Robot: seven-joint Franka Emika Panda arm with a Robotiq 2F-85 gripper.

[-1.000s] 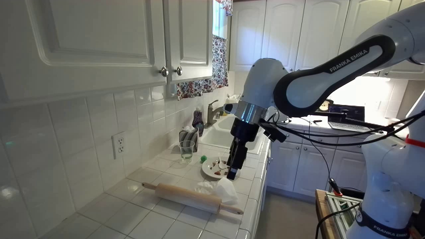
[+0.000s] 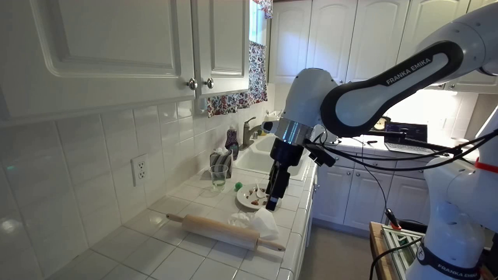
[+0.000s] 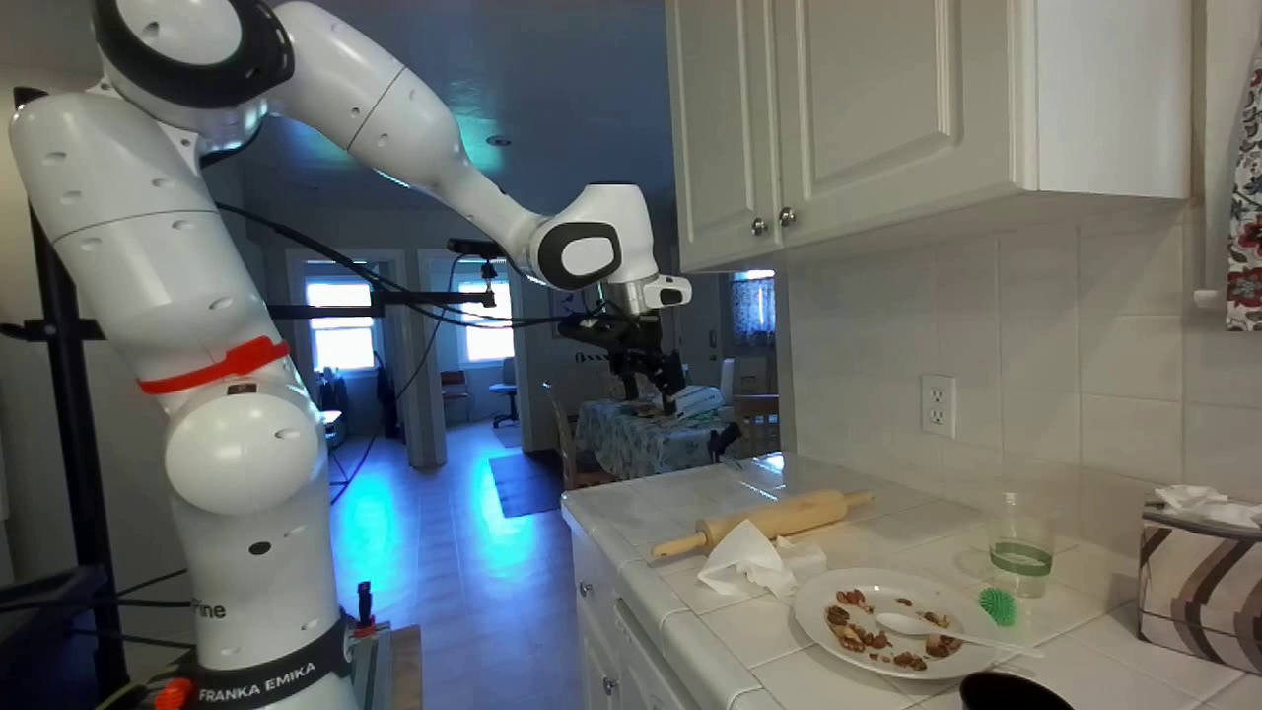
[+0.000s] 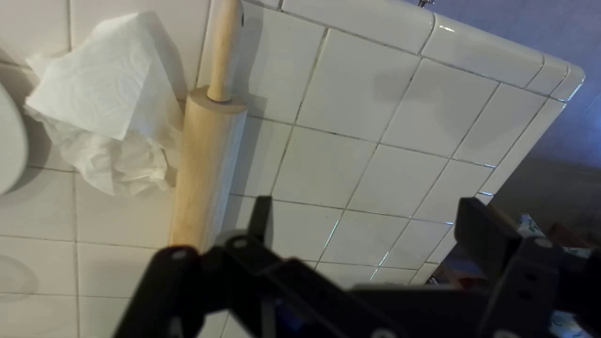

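My gripper is open and hangs above the counter, its two dark fingers wide apart with only bare tile seen between them. A wooden rolling pin (image 4: 205, 169) lies on the white tiles, to the left of the fingers in the wrist view. Beside it rests a crumpled white paper towel (image 4: 112, 96). A white plate (image 3: 816, 609) holds brown nut-like pieces and a white spoon (image 3: 935, 629). Close to the plate are a spiky green ball (image 3: 997, 605) and a clear plastic cup (image 3: 1019, 556) with a green band.
A striped tissue box (image 3: 1201, 586) stands by the wall, and a dark round-rimmed object (image 3: 1012, 691) shows at the bottom edge. The sink (image 2: 254, 158) lies beyond the plate. Cabinets (image 2: 224, 46) overhang the counter. Bare tile extends past the rolling pin to the counter's edge.
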